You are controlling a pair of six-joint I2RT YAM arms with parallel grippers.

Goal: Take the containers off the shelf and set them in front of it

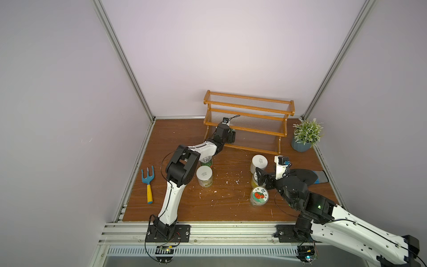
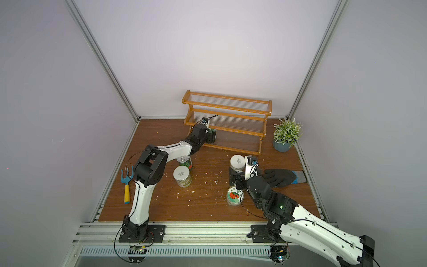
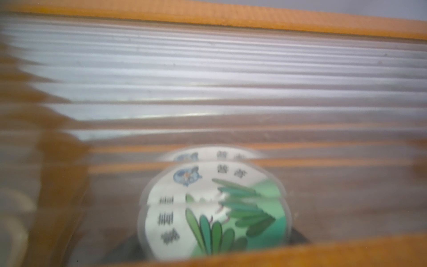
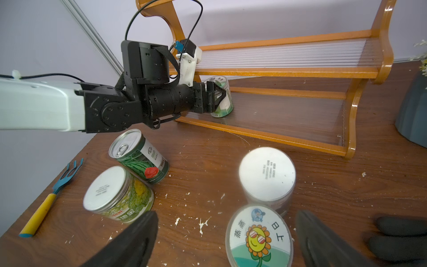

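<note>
On the lower level of the wooden shelf [image 4: 284,141], at its left end, stands the seed jar [image 4: 224,106], green and white. Its lid [image 3: 178,213], printed with green pods, shows through the ribbed clear panel in the left wrist view. My left gripper [image 1: 232,135] reaches in at the jar, its dark fingers [image 3: 126,249] at both sides of it. Whether they press on the jar is hidden. My right gripper stands open over the table, a sunflower-lidded jar [image 4: 253,249] showing between its blurred fingers.
Beside the sunflower jar are a white-lidded jar [image 4: 266,173] and a tomato-lidded jar [image 1: 259,196]. A green can [image 4: 153,162] and another jar [image 4: 117,195] stand under the left arm. A fork [image 1: 148,182], a glove [image 2: 278,177] and a potted plant [image 1: 307,133] lie outward. Mid-table is littered with small white scraps.
</note>
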